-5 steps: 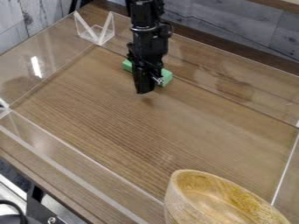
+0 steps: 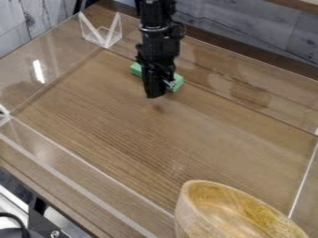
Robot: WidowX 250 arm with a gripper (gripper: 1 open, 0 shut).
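Note:
The black robot gripper hangs from the top centre over the wooden table, low at a green object that lies flat behind and around it. The gripper partly hides the green object, and I cannot tell whether its fingers are open, shut or holding it.
A large yellow bowl sits at the bottom right. The wooden table is mostly clear. A grey wall stands at the back right, and clear plastic pieces and cables are at the left edge.

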